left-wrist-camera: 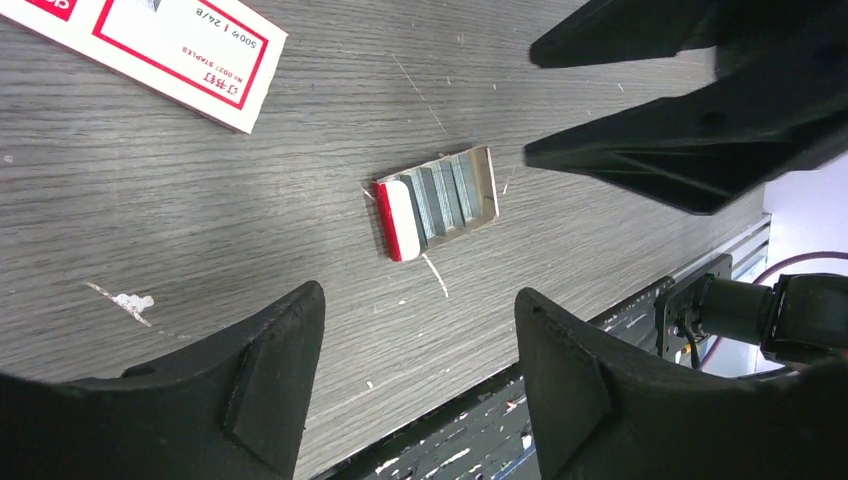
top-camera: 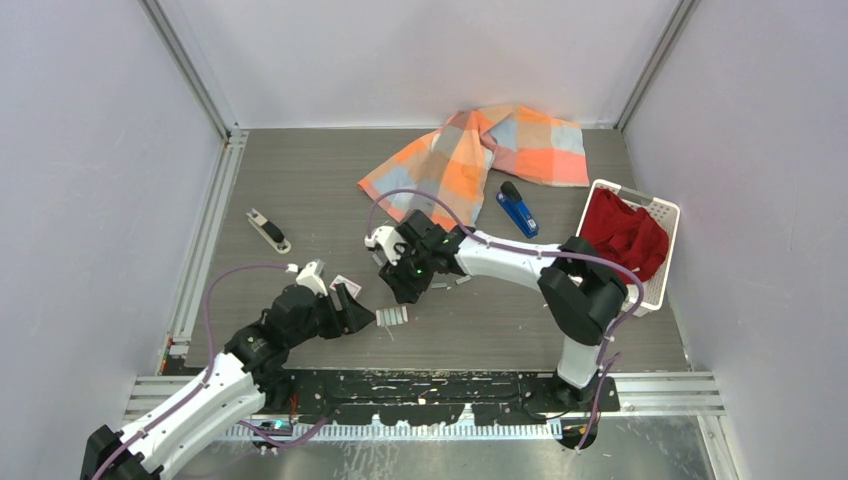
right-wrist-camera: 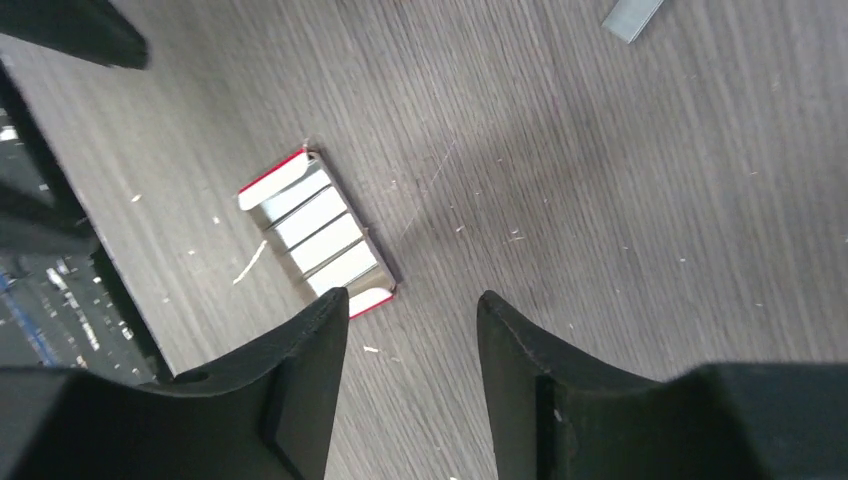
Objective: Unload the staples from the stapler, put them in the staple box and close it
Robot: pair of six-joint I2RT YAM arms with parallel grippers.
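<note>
An open box of staple strips (top-camera: 392,315) (left-wrist-camera: 435,202) (right-wrist-camera: 316,228) lies on the table between the arms. My left gripper (top-camera: 357,314) is open beside it, nothing between its fingers. My right gripper (top-camera: 401,283) hovers above and behind the box, open and empty; its black fingers also reach into the left wrist view. A blue stapler (top-camera: 516,209) lies at the back right, a white-and-black one (top-camera: 268,231) at the left.
A staples packet (left-wrist-camera: 170,60) lies behind the left gripper. Loose small strips (right-wrist-camera: 630,15) lie behind the staple box. A checked cloth (top-camera: 450,160) lies at the back; a basket with red cloth (top-camera: 624,235) is at the right.
</note>
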